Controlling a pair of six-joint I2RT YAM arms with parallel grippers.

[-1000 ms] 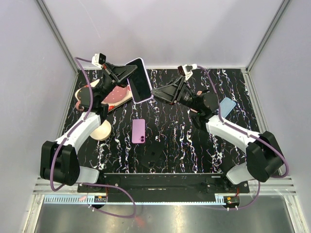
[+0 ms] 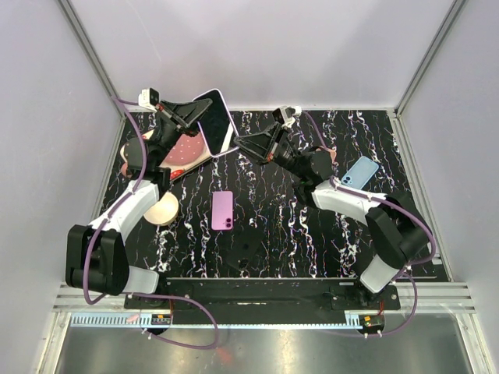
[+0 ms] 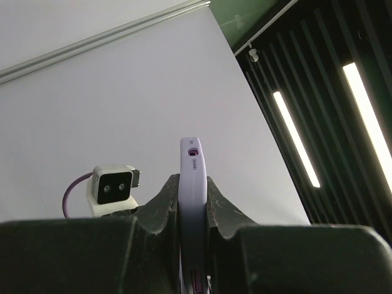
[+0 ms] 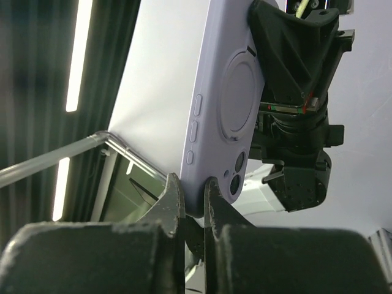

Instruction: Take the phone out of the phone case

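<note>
A phone in a lavender case (image 2: 217, 121) is held in the air between both grippers, dark screen upward in the top view. My left gripper (image 2: 201, 112) is shut on its upper left side; its case edge (image 3: 193, 159) stands between the fingers in the left wrist view. My right gripper (image 2: 236, 143) is shut on the lower right end. The right wrist view shows the case's back (image 4: 223, 110), with a ring, camera openings and side buttons, and my right fingertips at its lower corner. Whether phone and case are at all separated I cannot tell.
Below lie a pink phone (image 2: 222, 210), a dark flat item (image 2: 245, 248), a light blue item (image 2: 360, 173) at right, and a cream round dish (image 2: 162, 209) with pink items (image 2: 184, 152) at left.
The held phone and my left gripper have shifted slightly left. My right gripper and arm have moved left, the gripper now at the phone's corner.
</note>
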